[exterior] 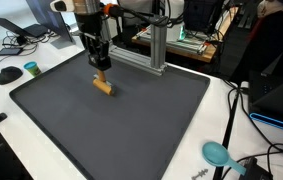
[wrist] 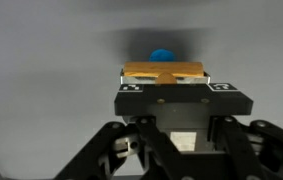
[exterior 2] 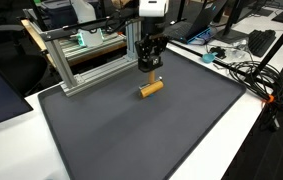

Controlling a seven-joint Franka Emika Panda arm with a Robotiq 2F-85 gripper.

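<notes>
An orange wooden mallet-shaped piece (exterior: 103,87) is at the far part of the dark mat, its cylindrical head lying sideways at the bottom. Its short upright handle rises into my gripper (exterior: 100,67), which is shut on it. From the other side, the head (exterior 2: 151,89) shows just below the gripper (exterior 2: 151,68). Looking down in the wrist view, a wooden bar (wrist: 163,70) lies across beyond the black fingers, with a small blue spot (wrist: 162,54) past it. Whether the head bears on the mat or hangs just above cannot be told.
The dark mat (exterior: 131,135) is clear in front of the gripper. Behind stands a pale metal frame (exterior: 158,45). A green cup (exterior: 32,68) and a black item (exterior: 9,75) sit off the mat. Cables (exterior 2: 269,85) lie beyond it on the opposite side.
</notes>
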